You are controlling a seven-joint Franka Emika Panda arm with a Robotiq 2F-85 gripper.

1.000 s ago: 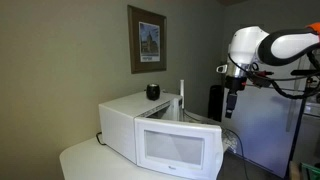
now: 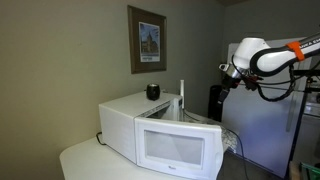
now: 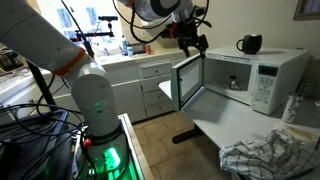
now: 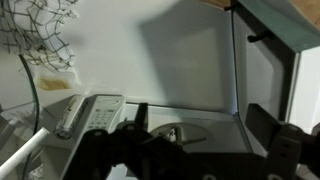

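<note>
The white microwave stands with its door (image 3: 188,78) swung open; its body (image 2: 119,132) is on a pale table. In the second exterior view my gripper (image 3: 203,39) is above and near the door's upper edge. The first exterior view places my gripper (image 2: 224,87) up and to the right of the door. The wrist view looks down past my open gripper, nothing between its fingers. The control panel (image 4: 104,112) shows at lower left there, with the cavity (image 4: 195,130) beside it and the door (image 4: 262,72) on the right.
A black mug (image 3: 250,43) sits on top of the microwave. A checked cloth (image 3: 265,158) lies near the table's front, and a small bottle stands beside the microwave. Bare tabletop (image 3: 220,122) stretches before the cavity.
The arm has moved sideways. My gripper, which pointed down right of the door, is now higher and farther left in the first exterior view. Microwave and mug have not moved.
</note>
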